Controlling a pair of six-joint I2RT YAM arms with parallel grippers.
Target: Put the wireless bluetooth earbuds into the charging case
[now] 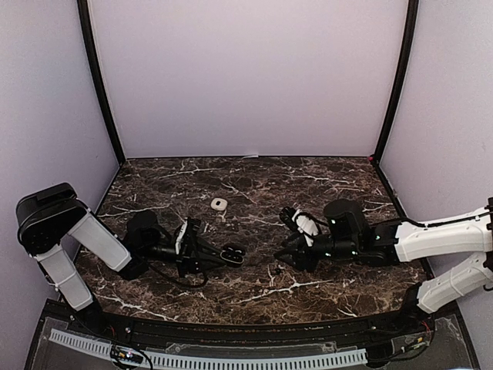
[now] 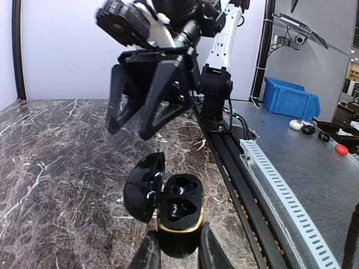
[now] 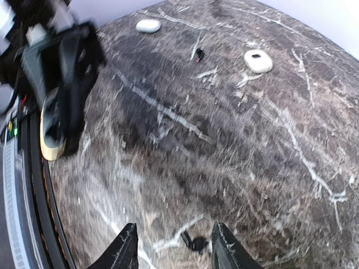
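Note:
My left gripper is shut on the black charging case [image 2: 180, 202], which is upright with its lid open and a gold rim; its slots show in the left wrist view, and whether an earbud sits in them I cannot tell. A small black earbud [image 3: 196, 243] lies on the marble table between the fingertips of my right gripper as seen from above; the fingers stand apart, empty, above it. In the top view the right gripper [image 1: 283, 254] is right of the case.
A white square object [image 3: 258, 61] and another white item [image 3: 148, 26] lie toward the back of the marble table [image 1: 323, 177], with a small dark piece [image 3: 199, 55] near them. The back of the table is mostly clear.

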